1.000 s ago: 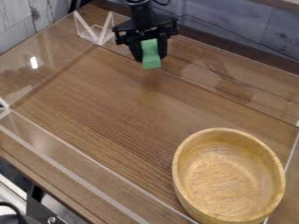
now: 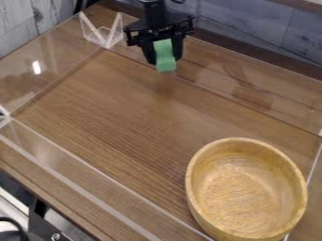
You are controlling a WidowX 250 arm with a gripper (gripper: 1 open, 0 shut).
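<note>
At the back of the wooden table, my black gripper [image 2: 161, 34] is shut on a small green block [image 2: 165, 56], which hangs below it near the back wall. Whether the block touches the table is hard to tell. A large, empty yellow bowl [image 2: 247, 186] sits at the front right.
A clear plastic V-shaped object [image 2: 104, 30] stands left of the gripper by the back wall. The middle and left of the wooden table [image 2: 126, 122] are clear. The table edge runs along the lower left.
The gripper and green block have risen very slightly toward the top of the view. Nothing else has visibly changed.
</note>
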